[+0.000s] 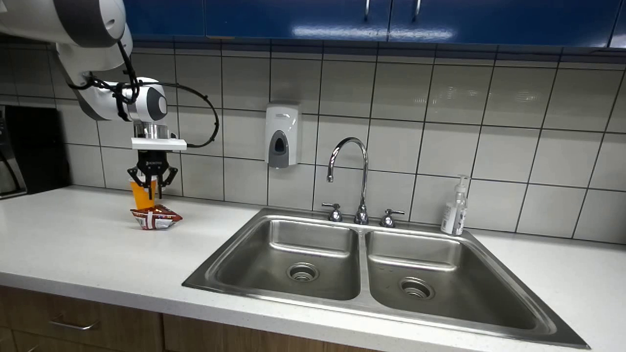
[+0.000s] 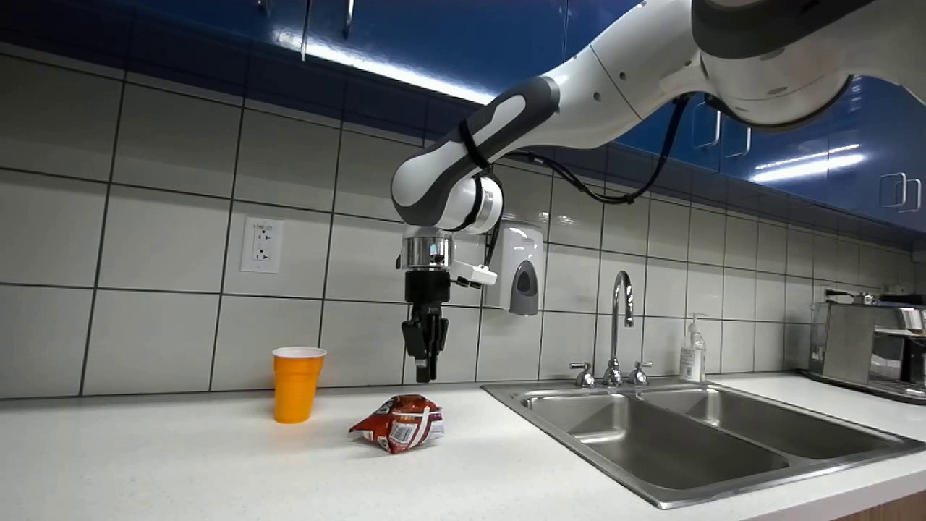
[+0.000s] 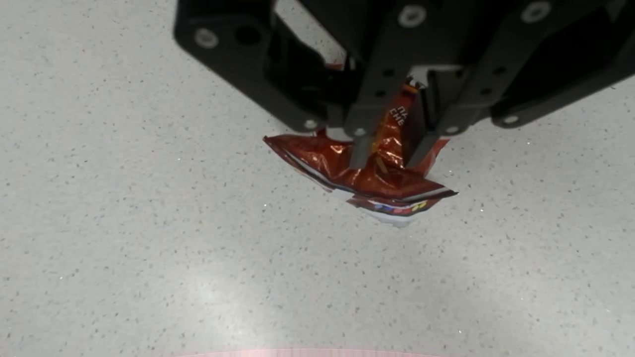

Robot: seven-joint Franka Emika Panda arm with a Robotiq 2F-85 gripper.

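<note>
A crumpled red snack bag (image 1: 156, 217) lies on the counter left of the sink. In the second exterior view the bag (image 2: 400, 424) is below my gripper (image 2: 426, 369), with a small gap between them. My gripper (image 1: 155, 196) points straight down, its two fingers part of the way apart. From the wrist view, the gripper has the red bag (image 3: 387, 179) beneath its fingertips, and no grip on it shows. An orange cup (image 2: 295, 383) stands upright beside the bag; the first exterior view shows the cup (image 1: 143, 195) partly behind the gripper.
A double steel sink (image 1: 362, 299) with a tall faucet (image 1: 362, 193) lies to the right. The soap dispenser (image 1: 282, 136) hangs on the tiled wall, and a pump bottle (image 1: 455, 209) stands behind the right basin. The counter (image 1: 76, 246) in front of the bag is clear.
</note>
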